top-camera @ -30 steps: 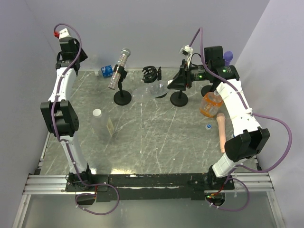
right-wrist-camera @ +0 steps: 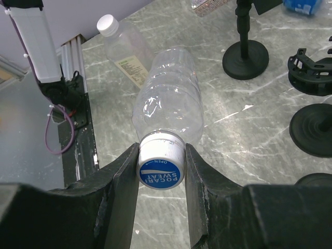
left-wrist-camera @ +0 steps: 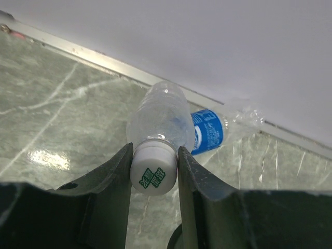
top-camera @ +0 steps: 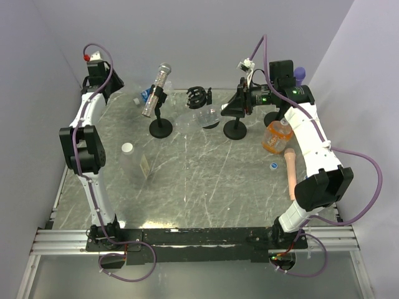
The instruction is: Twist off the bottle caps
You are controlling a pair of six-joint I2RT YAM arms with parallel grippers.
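Observation:
In the left wrist view, my left gripper is shut on the white cap point(left-wrist-camera: 154, 175) of a clear bottle point(left-wrist-camera: 162, 111); the cap bears a green mark. The bottle's body points away toward the back wall. My right gripper is shut on the white cap point(right-wrist-camera: 161, 174) with a blue Pocari Sweat top, and its clear bottle point(right-wrist-camera: 174, 98) extends leftward over the table in the top view. Behind the left-held bottle lies a blue-labelled bottle point(left-wrist-camera: 208, 129). A white-capped bottle point(top-camera: 134, 163) stands on the left of the table, apart from both grippers.
A microphone on a stand point(top-camera: 157, 89) and black holders point(top-camera: 235, 129) line the back. On the right are an orange-labelled container point(top-camera: 277, 137), a loose blue cap point(top-camera: 274, 166) and a peach-coloured microphone-like object point(top-camera: 290, 171). The middle front of the table point(top-camera: 206, 193) is clear.
My left gripper has moved right and somewhat toward the table's front with its bottle, which now overlaps the blue-labelled one in the top view. The right arm stays still.

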